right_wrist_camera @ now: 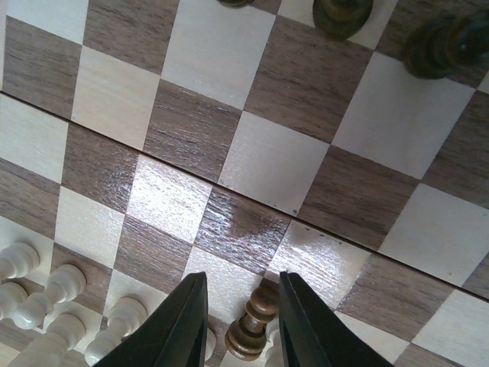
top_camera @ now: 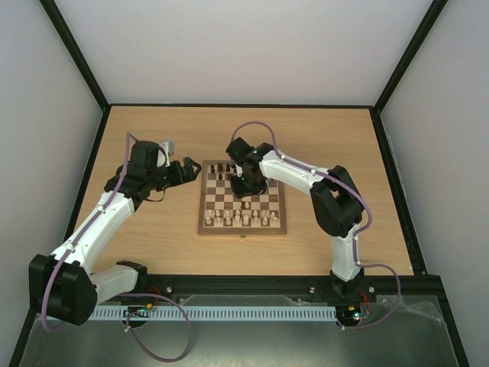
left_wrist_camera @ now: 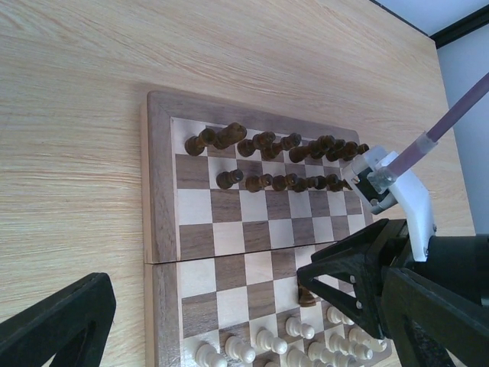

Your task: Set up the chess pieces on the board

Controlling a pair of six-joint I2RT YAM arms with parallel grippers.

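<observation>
The wooden chessboard (top_camera: 243, 231) has dark pieces (left_wrist_camera: 228, 136) in rows at its far side and white pieces (left_wrist_camera: 294, 326) at its near side. A lone dark piece (right_wrist_camera: 249, 329) sits beside the white pieces, directly below my right gripper, whose two fingers are parted around its top; whether they touch it I cannot tell. In the left wrist view that gripper reaches over the board from the right. My left gripper (top_camera: 191, 168) hangs open just left of the board, above the table.
Bare table (top_camera: 328, 130) surrounds the board on every side. The board has a seam across its middle. Dark frame edges and walls bound the table.
</observation>
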